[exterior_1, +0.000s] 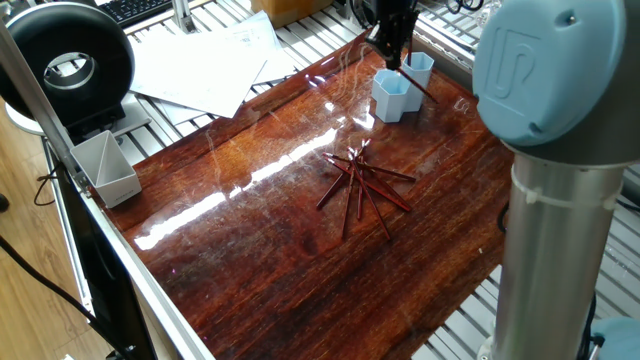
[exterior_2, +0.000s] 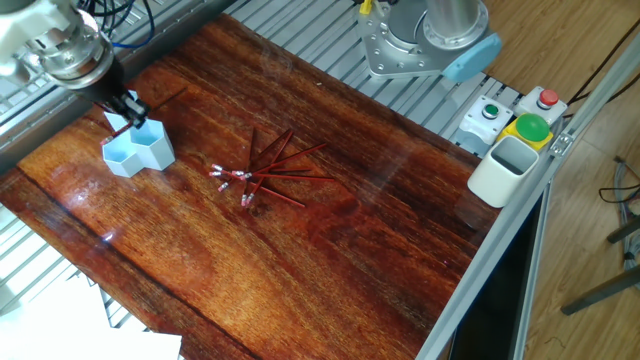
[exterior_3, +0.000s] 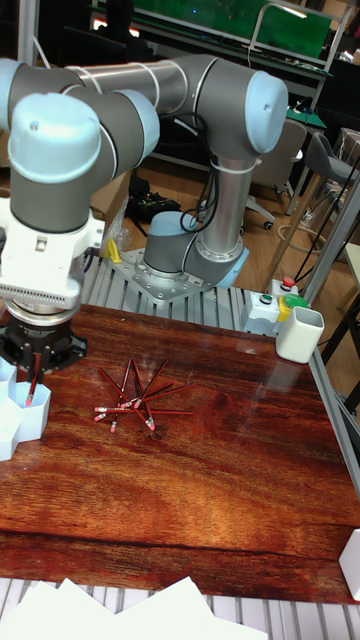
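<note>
Over the joined pale-blue hexagonal cups (exterior_1: 391, 95) at the table's far edge in view 1, my gripper (exterior_1: 392, 58) is shut on a dark red stick (exterior_1: 420, 88) that slants outward from its tips. In view 2 the same held stick (exterior_2: 172, 97) shows sideways over the cups (exterior_2: 152, 145), under the gripper (exterior_2: 137, 115). Another thin upright stick (exterior_1: 410, 48) shows behind the gripper, its lower end hidden by a cup. Several red sticks with light-coloured ends lie crossed in a loose pile (exterior_2: 265, 172) mid-table.
A white open holder (exterior_1: 106, 168) sits at the left table edge in view 1, with papers (exterior_1: 205, 75) beyond the table. At the opposite side stand a white bin (exterior_2: 503, 172) and push-button boxes (exterior_2: 484, 118). Wide wood areas around the pile are bare.
</note>
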